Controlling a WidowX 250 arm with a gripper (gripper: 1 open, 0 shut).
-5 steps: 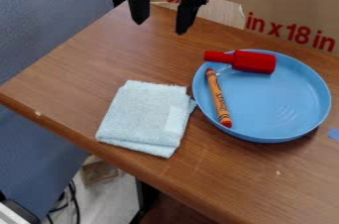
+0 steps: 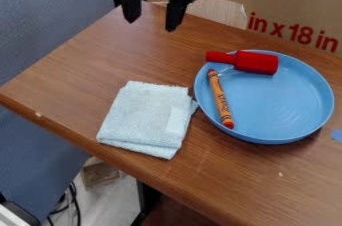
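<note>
The black gripper (image 2: 152, 12) hangs at the top left of the view, above the wooden table (image 2: 100, 55), its two fingers apart with nothing seen between them. A blue plate (image 2: 281, 110) lies at the right, holding an orange crayon (image 2: 222, 100) along its left side and a red cylindrical object (image 2: 254, 62) at its top. A folded light blue cloth (image 2: 142, 120) lies left of the plate.
A cardboard box (image 2: 301, 5) with red printing stands behind the table. The table's left edge drops away beside a blue-grey surface (image 2: 40, 30). The wood between gripper and cloth is clear.
The gripper has moved up and to the left, away from the plate. The plate, crayon, red object and cloth have not visibly moved.
</note>
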